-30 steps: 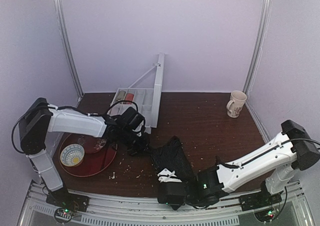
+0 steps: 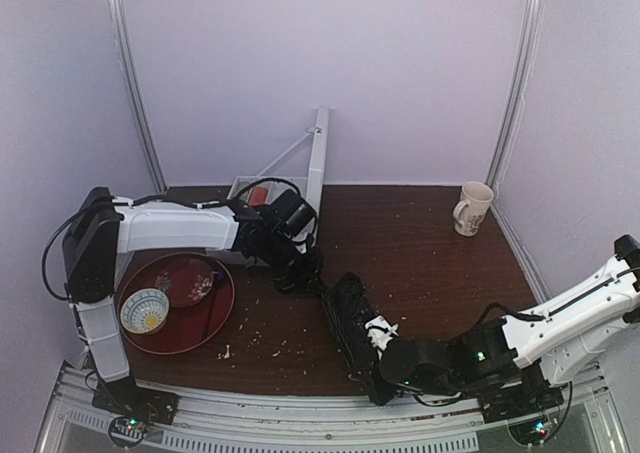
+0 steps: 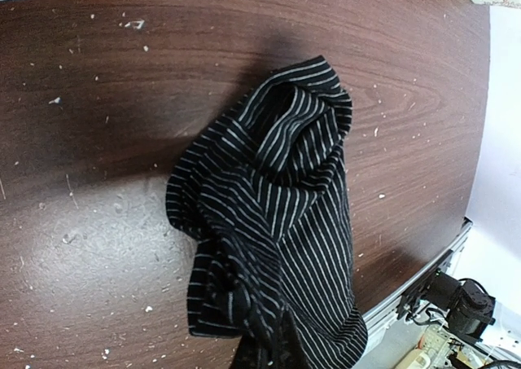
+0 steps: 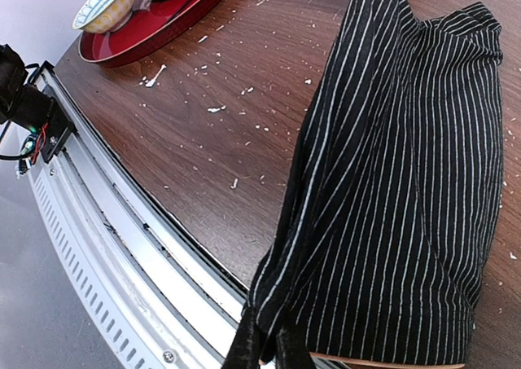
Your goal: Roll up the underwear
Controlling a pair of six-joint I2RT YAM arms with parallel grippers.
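The black underwear with thin white stripes (image 2: pixel 346 308) lies long and narrow on the table, near the front middle. My left gripper is shut on its left edge, with bunched cloth running in between the fingers. At the near end, my right gripper is shut on a corner of the cloth. Between the two grippers the left edge is drawn up into a raised fold, as the right wrist view shows. The rest lies flat to the right, its far end crumpled in the left wrist view. In the top view the right arm hides part of the near end.
A red tray (image 2: pixel 180 348) with a patterned bowl (image 2: pixel 145 311) stands at the left. Behind the left arm is a white divided box (image 2: pixel 312 203). The mug (image 2: pixel 472 209) is at the back right. Bare table lies right of the cloth.
Both grippers have moved to the right, the left one slightly away from the front as well. The cloth's left side has come over with them, so the cloth looks narrower.
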